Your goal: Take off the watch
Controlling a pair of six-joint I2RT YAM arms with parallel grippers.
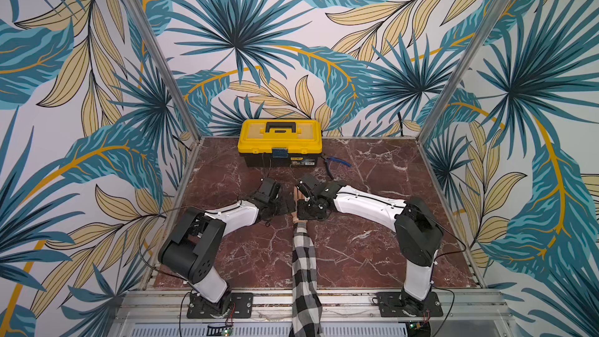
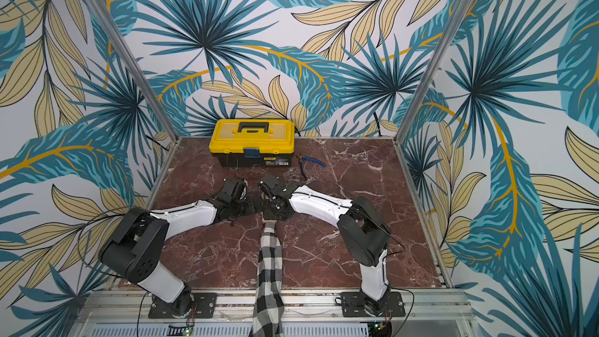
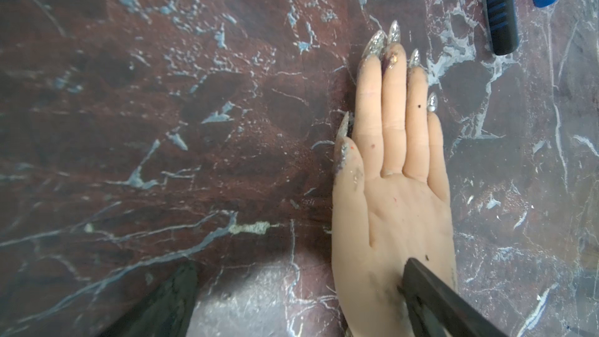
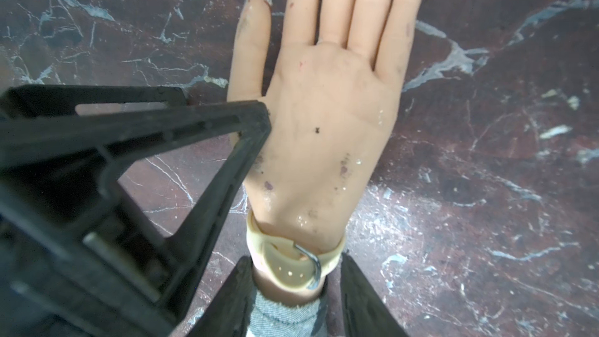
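Note:
A mannequin hand (image 4: 318, 124) lies palm up on the marble table, its sleeve (image 1: 304, 274) running toward the front edge. Around its wrist is the cream watch strap (image 4: 284, 265) with a metal buckle (image 4: 309, 262) facing up; no watch face shows. My right gripper is part open over the wrist, one finger (image 4: 234, 293) on each side of the strap. Nothing appears clamped. My left gripper stands open by the thumb side of the hand, its right finger (image 3: 436, 299) overlapping the palm in the left wrist view, where the strap is hidden.
A yellow-lidded toolbox (image 1: 279, 140) stands at the back of the table. Beside it lie blue-handled pliers (image 1: 337, 162). The two grippers are very close together over the hand. Table space (image 1: 374, 256) to either side is clear.

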